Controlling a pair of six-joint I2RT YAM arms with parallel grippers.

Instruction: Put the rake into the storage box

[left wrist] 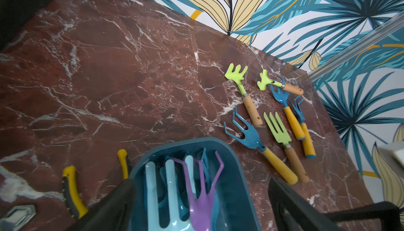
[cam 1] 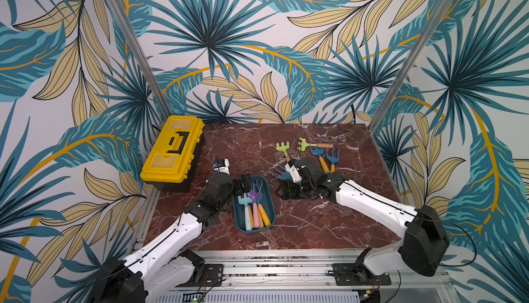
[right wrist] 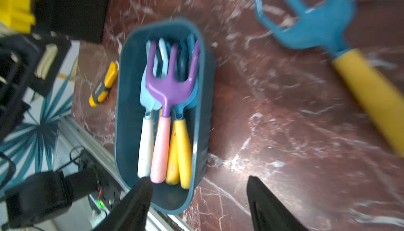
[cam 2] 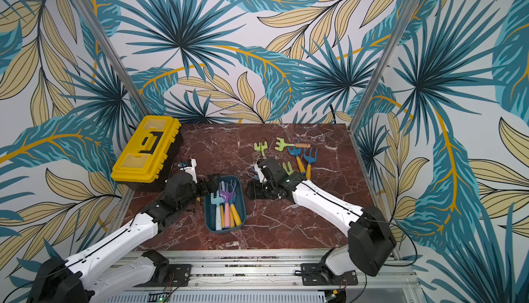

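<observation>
The blue-grey storage box (right wrist: 204,117) stands at the front middle of the table. Inside it lie a purple rake (right wrist: 170,89) with a pink handle and several blue ones with white or yellow handles. At the box's left rim my left gripper (cam 1: 242,185) stands open, empty between its fingers. Just right of the box is my right gripper (cam 1: 287,191), its fingers apart and holding nothing. A blue rake (left wrist: 251,137) with a yellow handle lies on the table right of the box. Beside it is a green fork (left wrist: 278,132); my right arm partly hides this area in the top views.
Farther back right lie green rakes (left wrist: 236,76) and blue ones (left wrist: 281,97) with wood or yellow handles. A yellow toolbox (cam 1: 175,149) stands at the back left. A yellow-black cutter (right wrist: 104,84) lies left of the box. The back middle is clear.
</observation>
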